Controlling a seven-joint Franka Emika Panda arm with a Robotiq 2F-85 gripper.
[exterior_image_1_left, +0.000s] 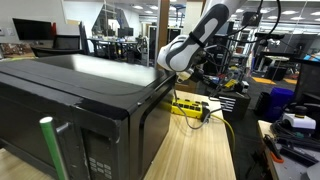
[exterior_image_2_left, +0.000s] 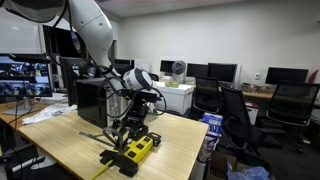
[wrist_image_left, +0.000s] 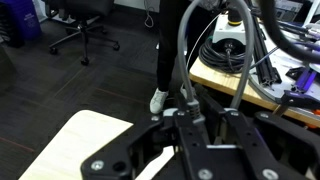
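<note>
My gripper is shut on a thin grey cable (wrist_image_left: 184, 45), which arches up in a loop in the wrist view. The exact grip is hard to make out. In exterior view 1, the arm's white wrist (exterior_image_1_left: 178, 53) is above the table beyond a large black box, and the fingers are not clear. A yellow block-like device (exterior_image_1_left: 191, 106) with black parts lies on the table beneath. Exterior view 2 also has this yellow device (exterior_image_2_left: 138, 150) near the table's front, with dark parts and cables around it.
The black box (exterior_image_1_left: 108, 105) takes up the left of the table and stands close to the arm. Bare wooden table (exterior_image_1_left: 192, 155) lies in front of the yellow device. Office chairs (exterior_image_2_left: 240, 118) and a dark carpeted floor (wrist_image_left: 90, 80) surround the table.
</note>
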